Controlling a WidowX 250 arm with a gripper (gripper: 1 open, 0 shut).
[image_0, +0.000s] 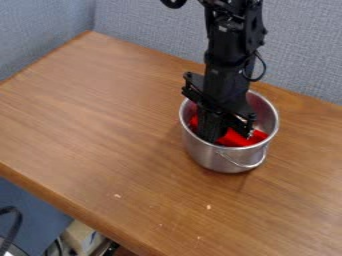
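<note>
A steel pot (226, 158) with a wire handle stands on the wooden table (94, 130), right of centre. Inside it lies something red (242, 136), partly hidden by the black gripper (214, 126), which reaches down into the pot from above. Its fingertips are inside the pot and hard to make out, so whether it is open or shut, or holds anything, does not show.
The left and front of the tabletop are clear. Grey padded walls (307, 50) border the back and left. Cables (14, 225) hang beyond the table's front left edge at lower left.
</note>
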